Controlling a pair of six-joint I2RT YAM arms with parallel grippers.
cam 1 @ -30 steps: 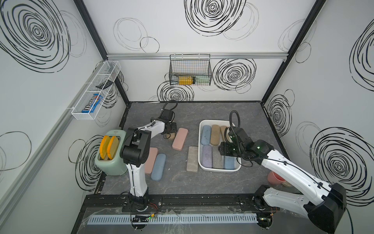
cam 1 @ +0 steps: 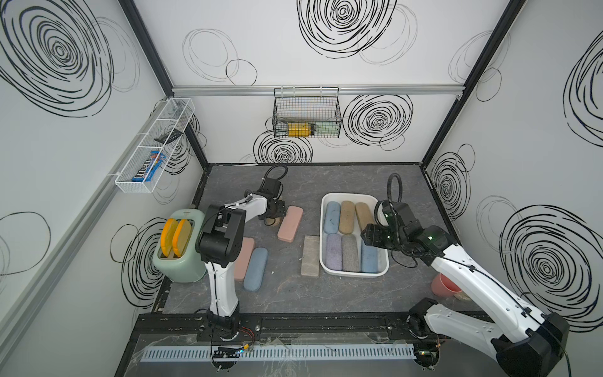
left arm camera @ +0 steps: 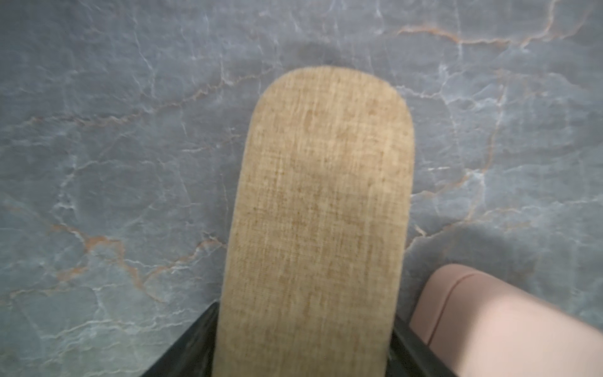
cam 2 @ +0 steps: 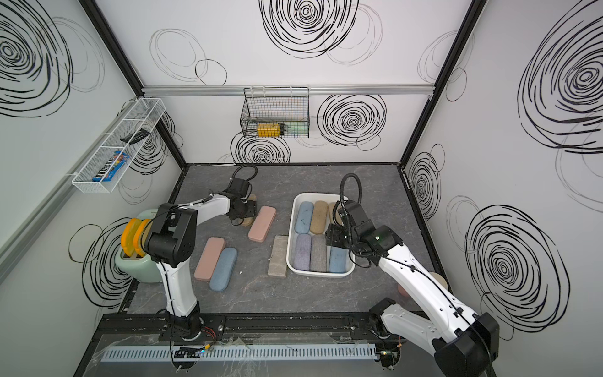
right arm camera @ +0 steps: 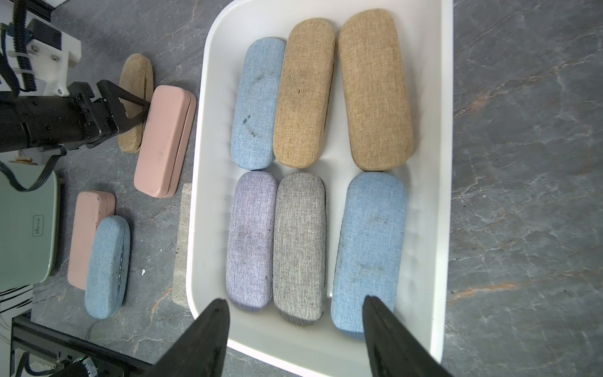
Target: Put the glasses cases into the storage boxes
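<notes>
My left gripper (cam 1: 274, 213) is shut on a tan case (left arm camera: 317, 207), seen close in the left wrist view, beside a pink case (cam 1: 290, 223). My right gripper is part open and empty over the white box (right arm camera: 443, 226). The box holds several cases, among them blue (right arm camera: 254, 100), tan (right arm camera: 301, 88), lilac (right arm camera: 250, 238) and grey (right arm camera: 299, 248) ones. Outside it lie a second pink case (cam 1: 243, 257), a blue case (cam 1: 255, 269) and a pale grey case (cam 1: 310, 255).
A green toaster-shaped container (cam 1: 163, 267) stands at the table's left edge, a red cup (cam 1: 443, 284) at the front right. Wire baskets (cam 1: 306, 110) hang on the walls. The table is clear at the back and right of the box.
My right arm has shifted a little to the right over the box. My left arm has moved very slightly.
</notes>
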